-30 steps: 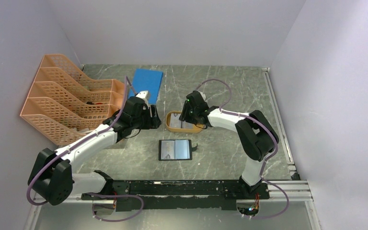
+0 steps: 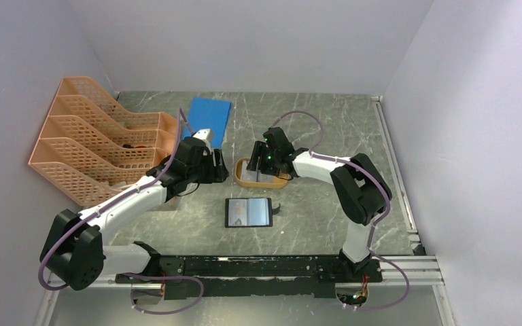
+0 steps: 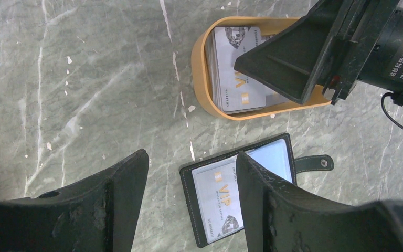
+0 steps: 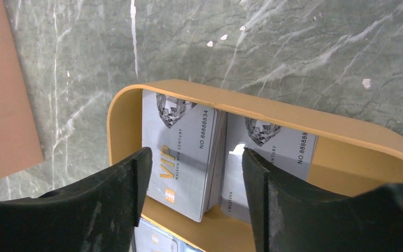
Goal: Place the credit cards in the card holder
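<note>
The card holder (image 2: 249, 212) lies spread open on the table; a silver VIP card (image 3: 219, 199) shows in one side and a bluish-white panel in the other. Behind it, a tan oval box (image 4: 123, 123) contains a thick stack of silver credit cards (image 4: 176, 152) and, right of that stack, another lower-lying card (image 4: 270, 152). Above the box, my right gripper (image 2: 261, 157) stands open, its fingertips over the cards with nothing held between them. My left gripper, also open and empty, hovers left of the box and holder.
An orange multi-tier rack (image 2: 102, 136) fills the left side. A blue sheet (image 2: 207, 117) lies at the back, partly behind the left arm. The holder's black strap (image 3: 315, 163) sticks out to its right. The table's right side is mostly free.
My right gripper shifted a little left over the card box. The left arm, holder and box have stayed put.
</note>
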